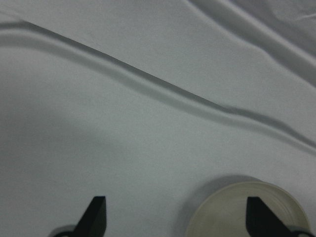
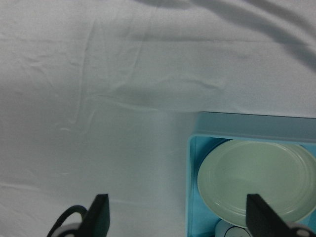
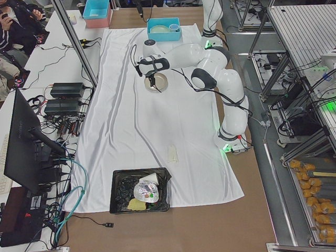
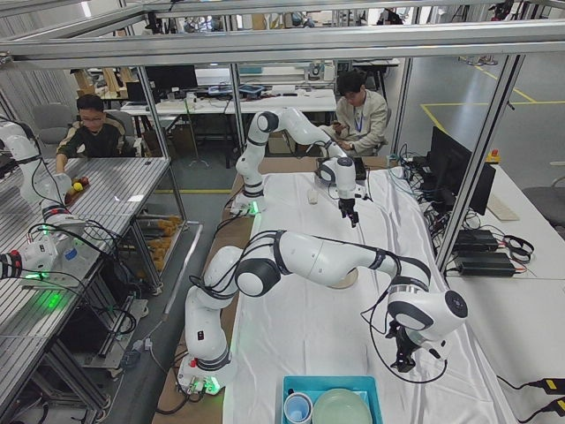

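Note:
A beige plate [image 3: 163,83] lies on the white cloth, and in the left wrist view its upper rim [image 1: 247,202] shows below my left gripper, which is open with nothing between its fingers. My right gripper is also open and empty, above the cloth beside a blue bin [image 2: 256,126]. Inside that bin are a pale green plate [image 2: 254,180] and a cup [image 4: 297,408].
A black lined tray [image 3: 118,189] with foil, a yellow item and white pieces stands at the front of the table. A small pale item [image 3: 172,154] lies near it. Most of the cloth [image 3: 121,131] is clear. Monitors and cables line one side.

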